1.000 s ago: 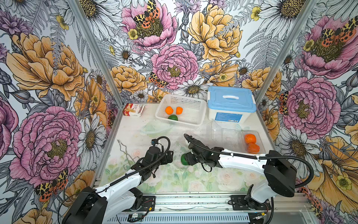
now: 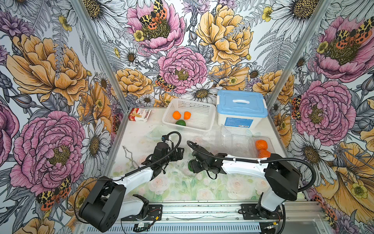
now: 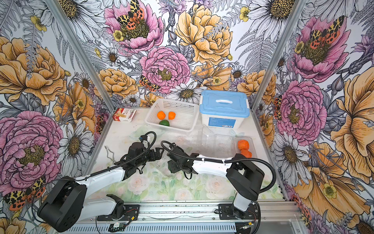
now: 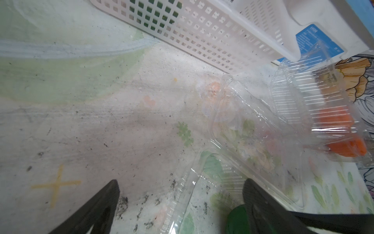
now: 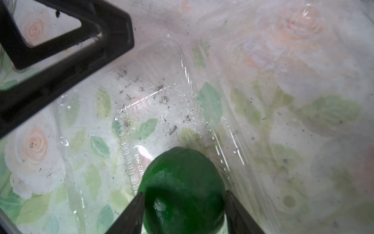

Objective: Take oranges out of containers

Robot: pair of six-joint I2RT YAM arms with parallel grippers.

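Note:
A white perforated basket (image 2: 206, 113) at the back holds two oranges (image 2: 176, 115) and a green fruit (image 2: 180, 122). At the right, a clear plastic container (image 3: 220, 144) holds oranges (image 3: 243, 144). My right gripper is around a dark green fruit (image 5: 181, 175) in a clear tray; whether it grips it is unclear. My left gripper is open and empty, left of that tray and above the table.
A blue-lidded box (image 3: 224, 103) stands at the back right, a small carton (image 3: 123, 114) at the back left. Metal tongs (image 2: 128, 156) lie on the left side of the table.
My left arm has reached forward and right. My right arm has shifted a little to the left, its wrist still over the dark green fruit.

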